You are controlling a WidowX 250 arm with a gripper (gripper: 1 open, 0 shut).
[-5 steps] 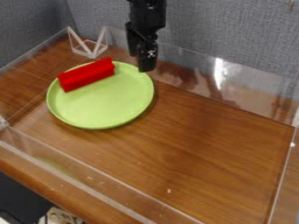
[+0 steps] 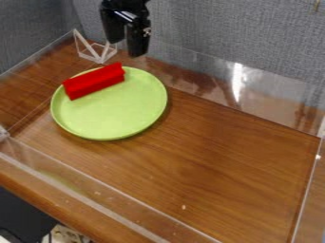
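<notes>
My gripper (image 2: 127, 38) hangs at the top of the camera view, open, above and behind a green plate (image 2: 114, 119). A red block (image 2: 94, 81) lies on the upper left part of the plate, below my gripper and apart from it.
A small white wire rack (image 2: 94, 49) stands at the back left, behind the plate and near my gripper. The wooden table (image 2: 216, 171) is clear to the right and in front. Clear walls edge the table at the back and sides.
My gripper has moved up and to the left, away from the plate. The plate and red block have not visibly moved.
</notes>
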